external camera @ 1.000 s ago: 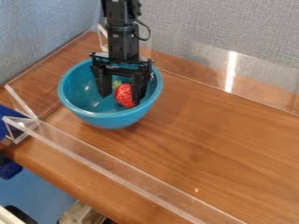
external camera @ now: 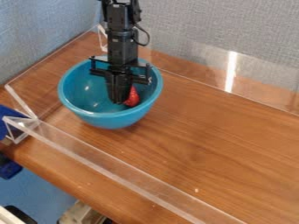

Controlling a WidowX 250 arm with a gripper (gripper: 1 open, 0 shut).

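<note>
My black gripper (external camera: 119, 83) reaches down from the top into a blue bowl (external camera: 91, 109) on the wooden table, its fingers low inside the bowl. A red object (external camera: 133, 96) shows just right of the fingers, partly hidden behind them. The fingertips look close together; whether anything is between them is hidden.
The wooden table (external camera: 216, 149) is clear to the right of the bowl. A clear plastic edge runs along the front left, with a blue item (external camera: 7, 124) beyond it at the left. A grey wall (external camera: 233, 39) stands at the back.
The gripper has moved lower into the bowl and its fingers have drawn together. The red object, plainly visible earlier, is now mostly hidden behind them.
</note>
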